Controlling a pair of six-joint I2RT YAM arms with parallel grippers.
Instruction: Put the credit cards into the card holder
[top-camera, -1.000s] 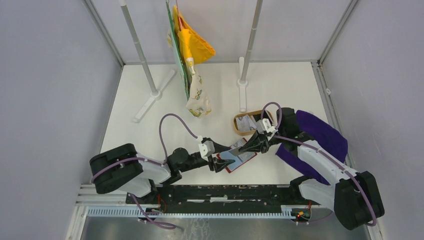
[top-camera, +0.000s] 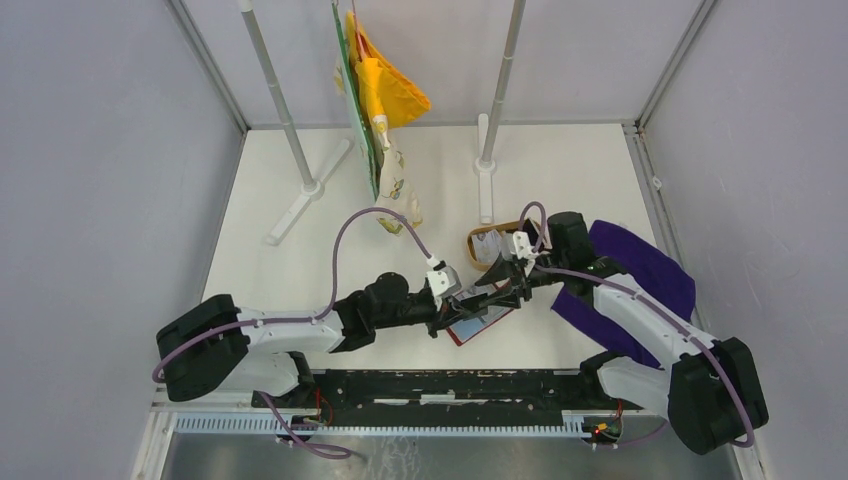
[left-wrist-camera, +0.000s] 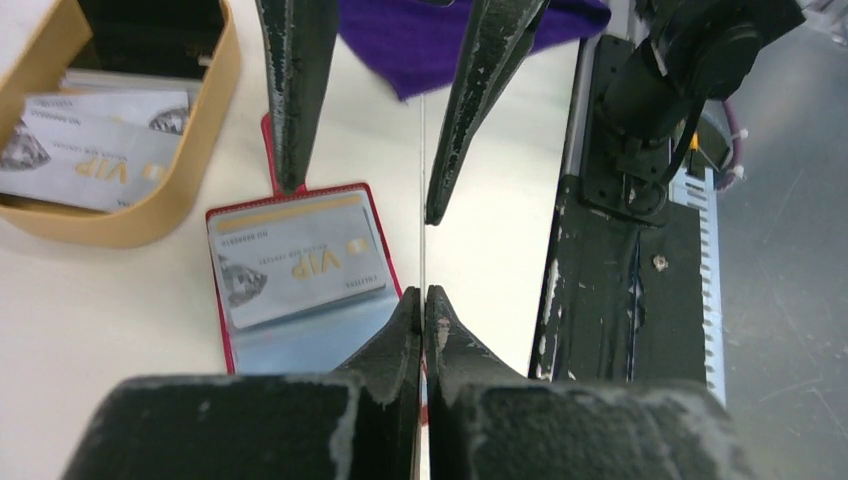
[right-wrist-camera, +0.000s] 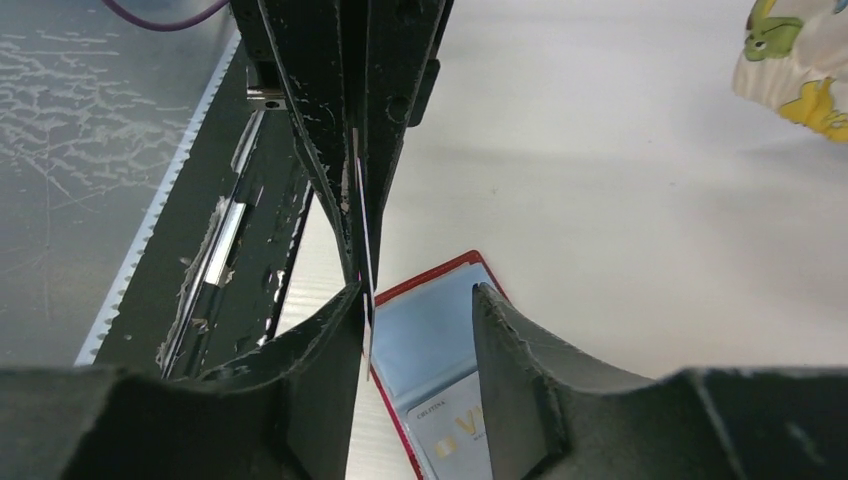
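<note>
Above the card holder, my left gripper is shut on a thin card (left-wrist-camera: 423, 240), which appears edge-on. My right gripper stands part open, the same card's edge (right-wrist-camera: 366, 250) beside one of its fingers and a clear gap to the other. Below lies the red-edged card holder (left-wrist-camera: 310, 345) with a light blue pocket. A grey VIP card (left-wrist-camera: 300, 270) sits in that pocket, its upper part showing. In the top view both grippers meet over the holder (top-camera: 468, 330) and partly cover it.
A wooden tray (left-wrist-camera: 165, 215) with more cards (left-wrist-camera: 95, 150) and a dark item stands behind the holder. Purple cloth (top-camera: 650, 285) lies at the right. Hanging cloths (top-camera: 390, 100) and white stand feet (top-camera: 486, 190) are farther back. The table's left part is clear.
My left gripper has moved right to the card by the right gripper and shut on it; it was open before. The right gripper has opened partway and shifted slightly.
</note>
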